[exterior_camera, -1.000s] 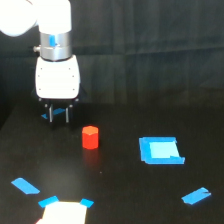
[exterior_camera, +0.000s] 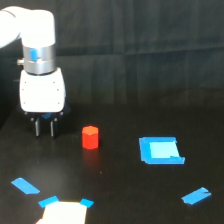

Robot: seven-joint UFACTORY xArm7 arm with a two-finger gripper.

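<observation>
A small red block stands on the black table near the middle. The white arm's gripper hangs to the left of the block, apart from it, its two dark fingers spread with nothing visible between them. At the right lies a pale square outlined in blue tape.
Blue tape strips lie at the front left, and another at the front right. A pale object is cut off at the bottom edge. The table's middle and back right are otherwise clear; a dark curtain hangs behind.
The gripper has moved down and slightly left in the view, from higher up to about the block's height. The red block has not moved.
</observation>
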